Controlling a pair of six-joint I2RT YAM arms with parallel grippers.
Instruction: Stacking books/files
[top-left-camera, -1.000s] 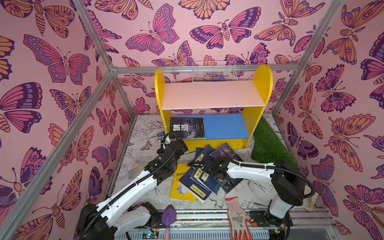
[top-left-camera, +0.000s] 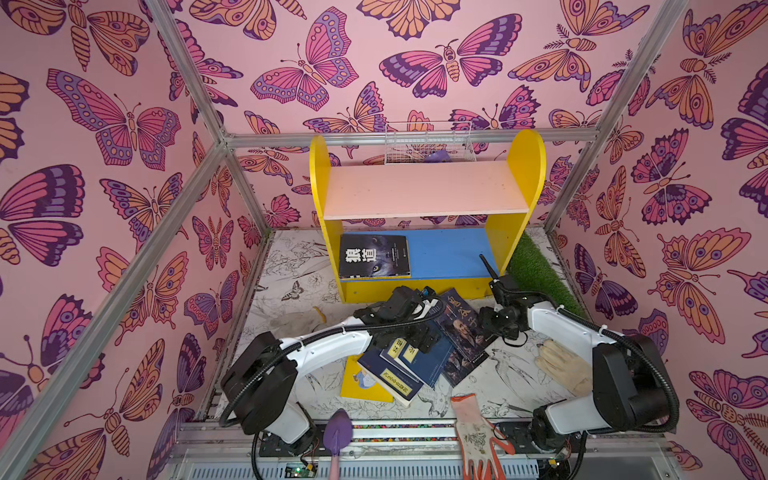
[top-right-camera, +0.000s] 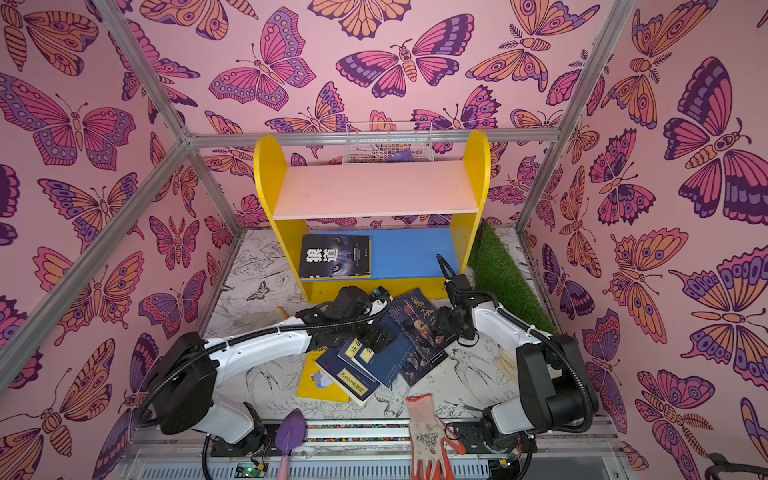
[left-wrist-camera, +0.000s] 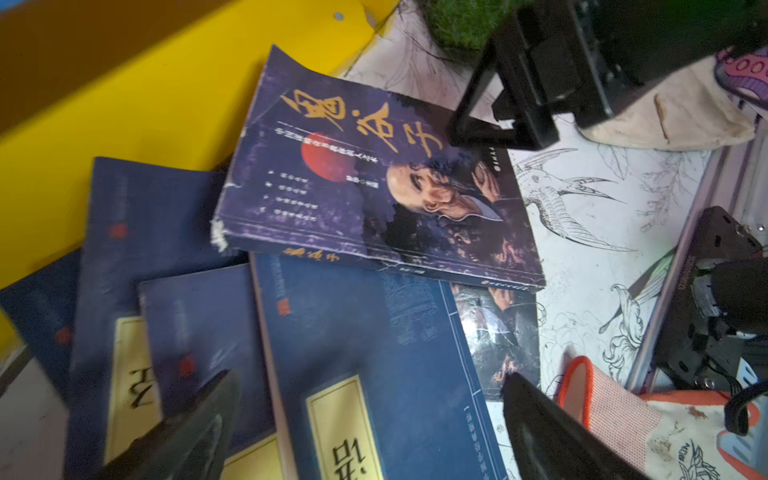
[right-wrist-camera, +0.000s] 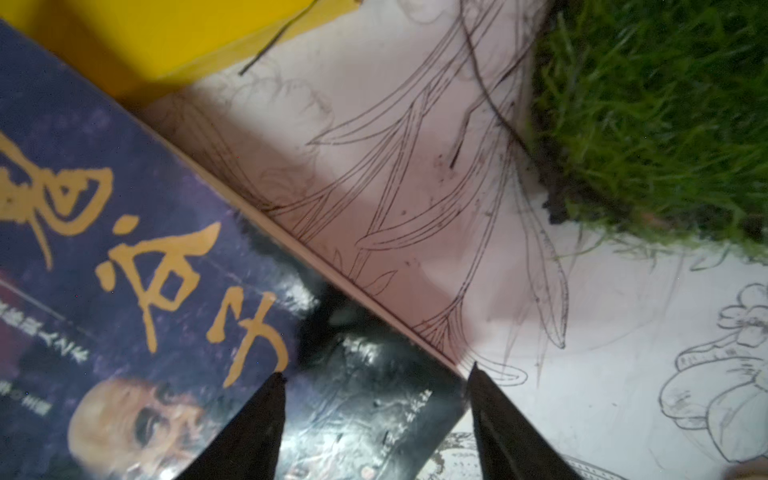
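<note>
A dark purple book with gold characters (left-wrist-camera: 384, 184) lies on top of the pile, just in front of the shelf. Its corner shows between the spread fingers of my right gripper, which is part open; contact with the book cannot be made out. Over the blue books (left-wrist-camera: 360, 344), my left gripper stands open with nothing gripped. A yellow book (top-left-camera: 361, 382) is at the left of the pile, partly under a dark blue book (top-right-camera: 347, 376). On the blue lower shelf (top-left-camera: 452, 252) rests a black book with a wolf cover (top-left-camera: 374, 256).
The yellow shelf unit (top-left-camera: 524, 156) has an empty pink upper board (top-left-camera: 424, 188). Green turf (top-right-camera: 504, 272) lies to its right, a pale glove (top-left-camera: 564, 368) near the right arm. An orange-white glove (top-left-camera: 477, 432) and purple trowel (top-left-camera: 337, 432) lie at the front edge.
My right gripper has moved rightward from over the blue books to the purple book's right side. My left gripper has come right, from near the shelf's left end to over the pile.
</note>
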